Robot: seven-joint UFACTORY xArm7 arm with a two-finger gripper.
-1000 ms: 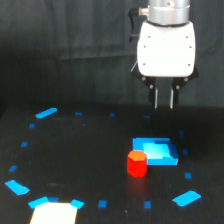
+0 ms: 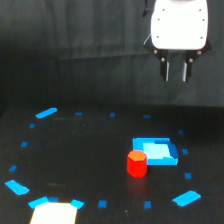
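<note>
High at the upper right, my gripper (image 2: 176,72) hangs in the air, its two dark fingers pointing down and spread apart. Nothing shows between them. Well below it, on the dark table, a blue open tray (image 2: 152,140) has a pale patch inside. A red hexagonal block (image 2: 137,168) stands upright at the tray's front left corner, covering part of its edge. Whether the block touches the tray, I cannot tell.
Light blue strips lie flat at the far left (image 2: 46,113), front left (image 2: 17,187) and front right (image 2: 186,198). A cream object (image 2: 54,213) is cut off by the bottom edge. Small dark blue squares dot the table, otherwise mostly clear.
My gripper has risen and shifted to the right, away from above the tray. The tray, the red block and the strips stay where they were.
</note>
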